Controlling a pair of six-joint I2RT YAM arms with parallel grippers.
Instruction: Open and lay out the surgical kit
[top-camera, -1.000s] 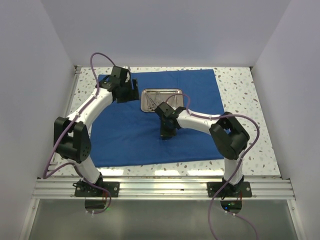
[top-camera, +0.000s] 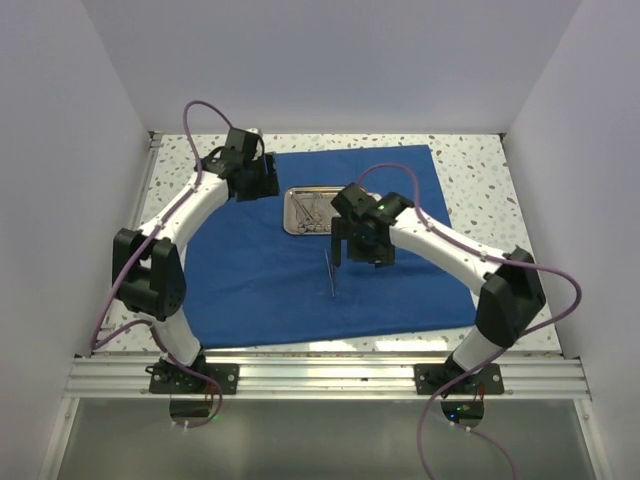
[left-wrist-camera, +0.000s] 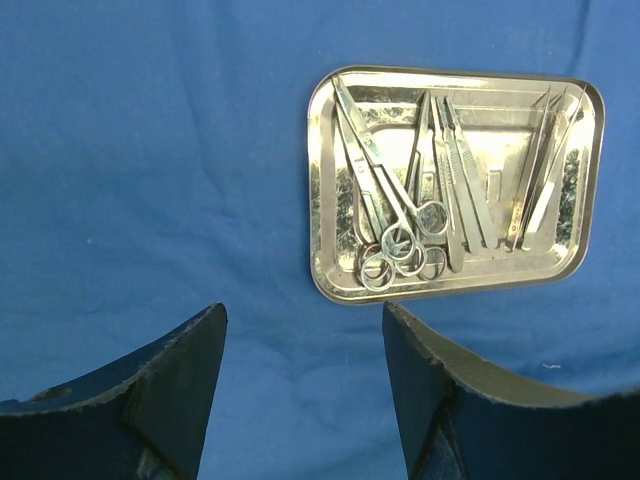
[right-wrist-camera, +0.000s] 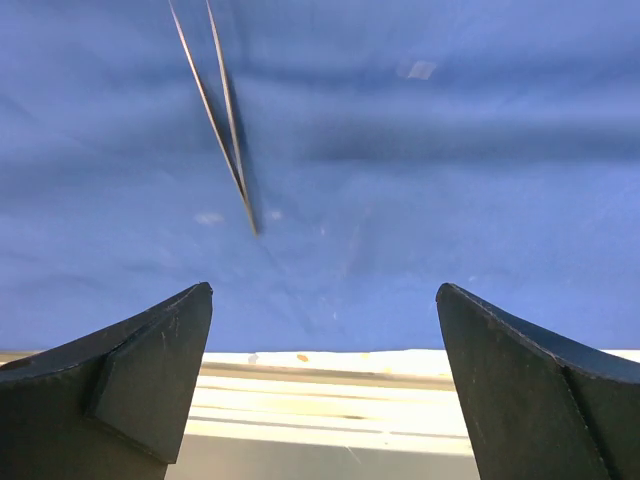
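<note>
A steel tray (left-wrist-camera: 496, 272) holds scissors (left-wrist-camera: 398, 240), scalpel handles (left-wrist-camera: 458, 180) and tweezers (left-wrist-camera: 530, 175); in the top view it sits at the back middle of the blue drape (top-camera: 260, 300). One pair of tweezers (right-wrist-camera: 237, 160) lies alone on the drape below the tray. My right gripper is open above that pair, nothing between its fingers. My left gripper hangs at the tray's left side, its fingers apart and empty.
The drape is bare on the left and front, with speckled table (top-camera: 480, 190) around it. Walls bound both sides; a metal rail (top-camera: 320, 370) runs along the front edge.
My right gripper has risen and moved right, and the tweezers beneath it show on the drape. The drape and tray sit slightly lower in the top view than a second ago.
</note>
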